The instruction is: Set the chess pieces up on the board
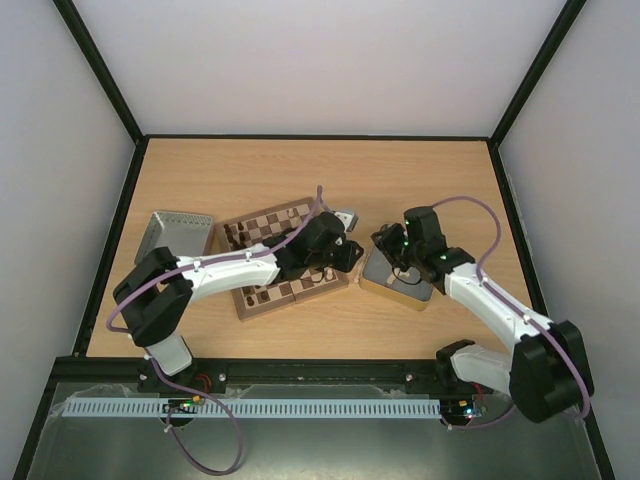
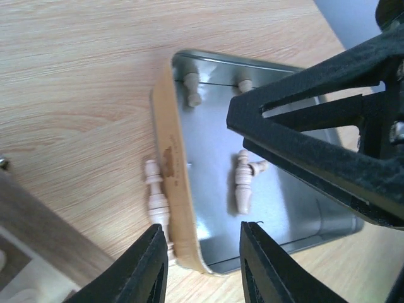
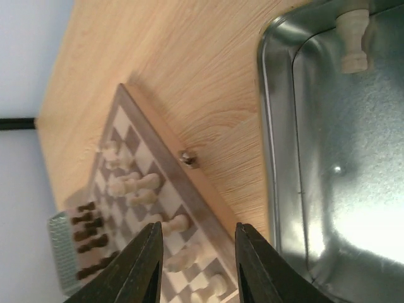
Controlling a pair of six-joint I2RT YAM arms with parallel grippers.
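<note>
The chessboard (image 1: 255, 215) holds dark and light pieces; in the right wrist view light pieces (image 3: 142, 196) stand along its near side. My left gripper hangs by the board's edge and the grey tray (image 2: 284, 202), fingers apart, nothing visible between them. A light piece (image 2: 158, 205) lies on the table outside the tray; others (image 2: 243, 183) lie inside. My right gripper is over the tray's board-side edge, fingers apart with nothing seen between them. Its dark body looms over the tray in the left wrist view.
A second tray (image 1: 175, 232) sits left of the board. The back of the table (image 1: 320, 165) is clear. The two arms are close together between board and right tray.
</note>
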